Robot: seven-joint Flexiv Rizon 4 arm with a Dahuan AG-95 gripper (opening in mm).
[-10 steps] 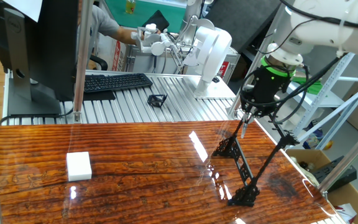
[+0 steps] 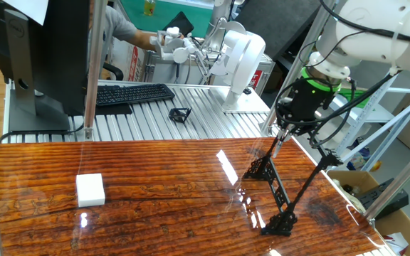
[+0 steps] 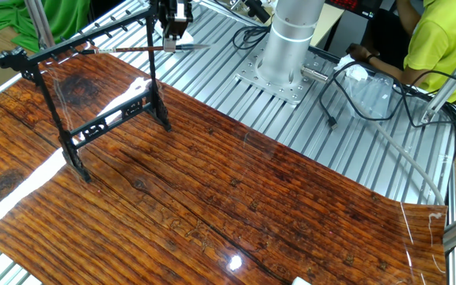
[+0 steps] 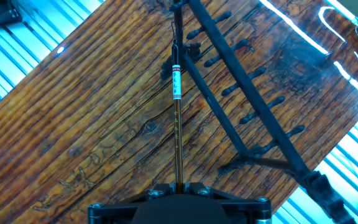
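Note:
A thin brush with a brown handle (image 4: 178,143) and a white label (image 4: 176,84) reaches forward from my gripper, which is shut on it. In exterior view 2 the brush (image 3: 133,49) lies nearly level across the upper part of the black rack, its pale bristle end (image 3: 196,47) beyond the gripper (image 3: 170,44). The rack (image 3: 109,33) stands upright on the wooden table, with several pegs (image 4: 260,115) along its bar. From the wrist, the brush's dark far end (image 4: 176,53) shows beside the rack's beams; whether its thin cord touches a peg, I cannot tell.
A white block (image 2: 90,190) sits on the left of the glossy wooden table (image 2: 155,171) in exterior view 1. Between block and rack the tabletop is clear. Behind it, a keyboard (image 2: 135,94) and a monitor (image 2: 45,64) occupy the metal surface.
The arm has shifted slightly over the last second, and the brush end seen in exterior view 1 sits a touch further left. Rack and block have stayed put.

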